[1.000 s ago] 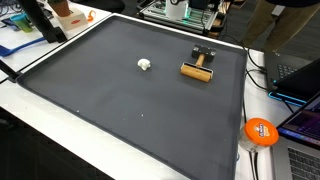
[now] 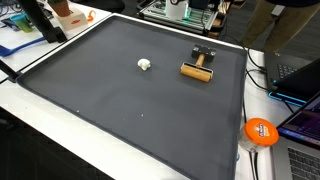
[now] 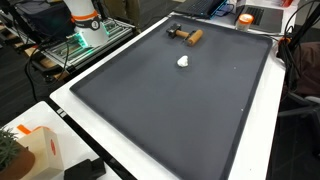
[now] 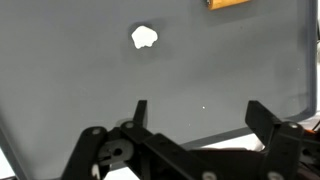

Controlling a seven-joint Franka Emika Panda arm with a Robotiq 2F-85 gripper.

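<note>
A small white lump (image 2: 144,64) lies on the grey mat (image 2: 130,110); in the wrist view the lump (image 4: 144,37) sits near the top, beyond my fingertips. An orange-brown cylinder with a short handle and a dark end piece, perhaps a roller or mallet (image 2: 198,69), rests to one side of it, and the wrist view catches only part of the cylinder (image 4: 228,3) at the top edge. Above the mat, my gripper is open, its fingers wide apart and only mat seen between them. Neither exterior view includes the gripper itself.
An orange-lidded container (image 2: 260,133) stands on the white table border beside a laptop (image 2: 296,158). A potted plant (image 3: 12,155) is at the near left corner in exterior view 2. Most of the mat is bare, with a slightly raised dark rim.
</note>
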